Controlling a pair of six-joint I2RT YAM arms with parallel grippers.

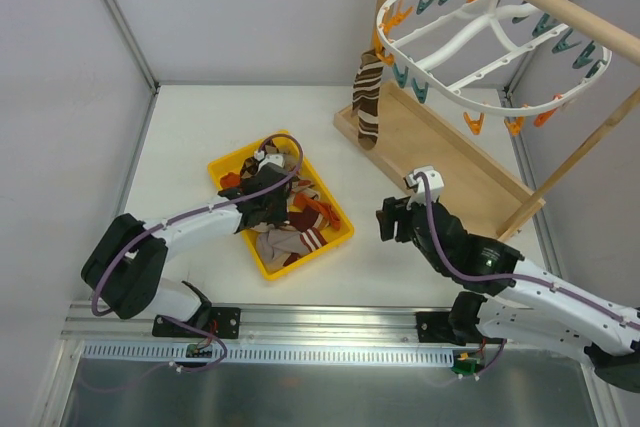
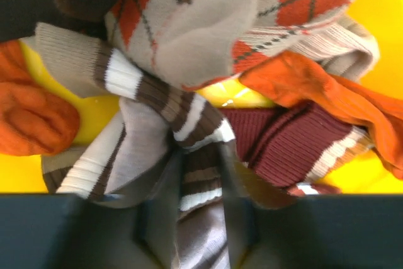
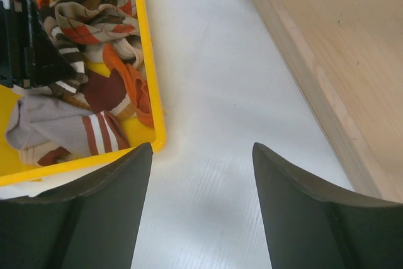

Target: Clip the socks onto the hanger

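Note:
The yellow box (image 1: 341, 233) holds a pile of socks. My left gripper is down in that pile, its fingers part open with a narrow gap. A brown, grey and white striped sock (image 2: 151, 92) runs to this gap, and its cloth shows between the fingers; how firmly they touch it cannot be seen. Empty and open, my right gripper is over bare table right of the box. The white round hanger (image 1: 448, 87) carries orange and teal clips around its ring. One brown striped sock (image 1: 367, 102) hangs from its left side.
Near the striped sock lie an orange sock (image 2: 334, 92), a maroon sock (image 2: 296, 140) and an argyle sock (image 2: 189, 29). A wooden stand with a raised base edge (image 1: 440, 182) supports the hanger. White table (image 3: 201, 118) is clear between box and stand.

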